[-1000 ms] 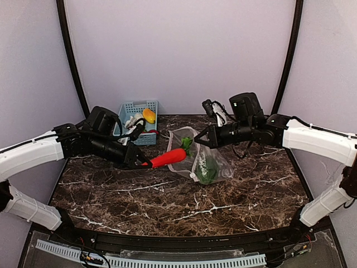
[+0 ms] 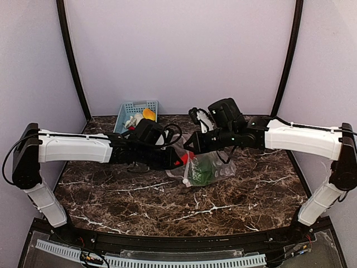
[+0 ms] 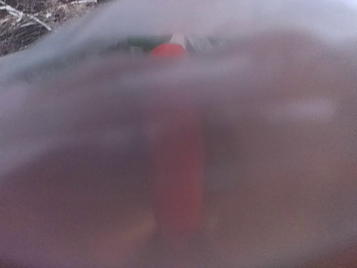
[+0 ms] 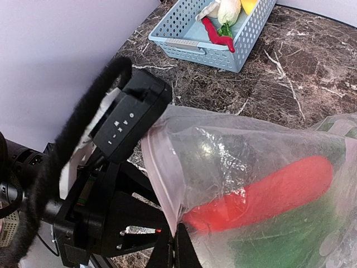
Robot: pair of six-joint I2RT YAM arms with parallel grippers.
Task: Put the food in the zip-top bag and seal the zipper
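Note:
The clear zip top bag (image 2: 226,169) stands with its mouth toward the left, a green vegetable (image 2: 202,173) inside. A long red carrot (image 4: 273,195) lies mostly inside the bag, seen through its film. My left gripper (image 2: 176,163) is at the bag mouth, shut on the carrot's near end; its fingertips are partly hidden behind the bag's edge. In the left wrist view, cloudy film covers the lens, and the carrot (image 3: 181,173) shows only as a red blur. My right gripper is shut on the rim of the bag mouth, holding it up.
A light blue basket (image 4: 223,60) with a red pepper (image 4: 216,36), a white vegetable (image 4: 229,12) and a yellow item (image 2: 149,114) stands at the back left. The front of the marbled table (image 2: 167,206) is clear. Both grippers are close together at the bag mouth.
My left gripper has moved right, carrying the carrot from outside the bag deep into it. Over the same second the right gripper shifted slightly left.

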